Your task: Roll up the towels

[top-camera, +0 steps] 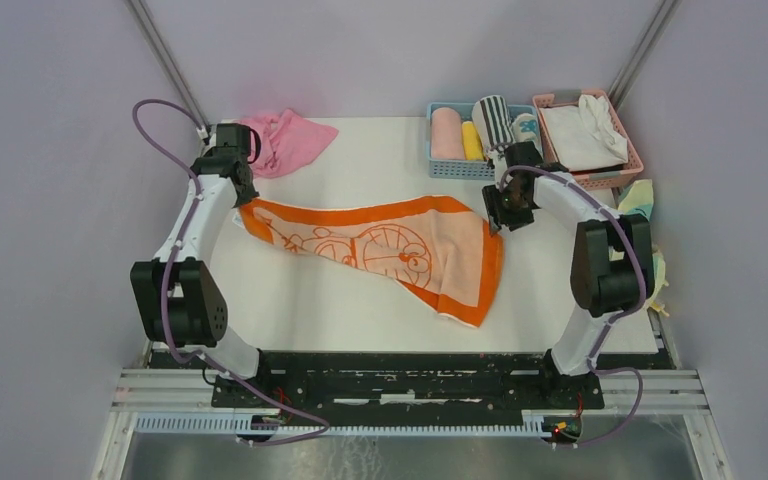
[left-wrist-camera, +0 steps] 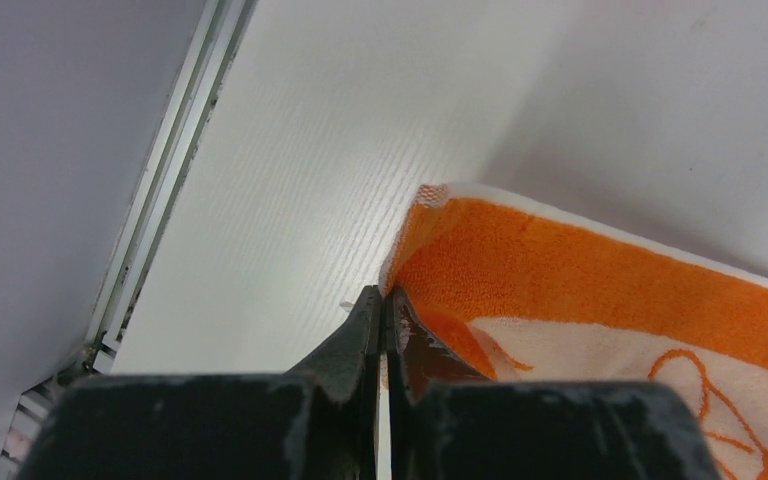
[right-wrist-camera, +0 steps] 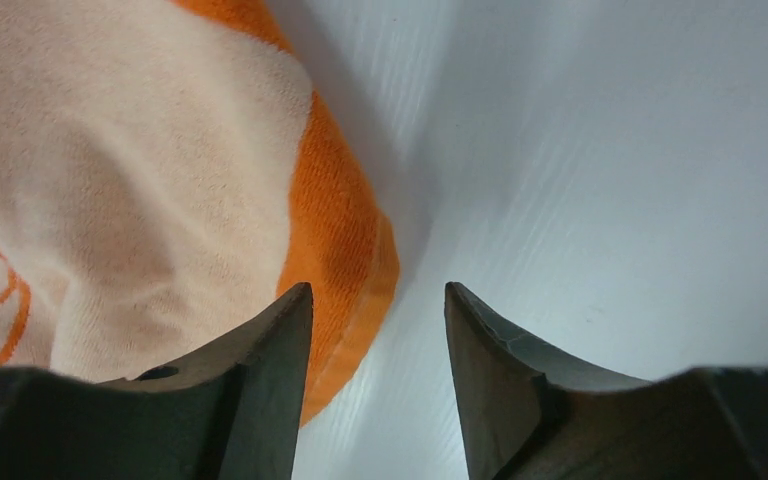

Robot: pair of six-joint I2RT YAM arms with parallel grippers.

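An orange-bordered cream towel with orange line drawings lies spread and rumpled across the table, running from left to right. My left gripper is shut on its far left corner, which shows creased between the fingers in the left wrist view. My right gripper is open above the towel's right edge, where an orange corner lies beneath and beside its left finger; nothing is between its fingers that I can see it holding.
A crumpled pink cloth lies at the back left. A blue basket with several rolled towels and a pink basket with white cloths stand at the back right. A green-and-yellow cloth lies at the right edge. The front table area is clear.
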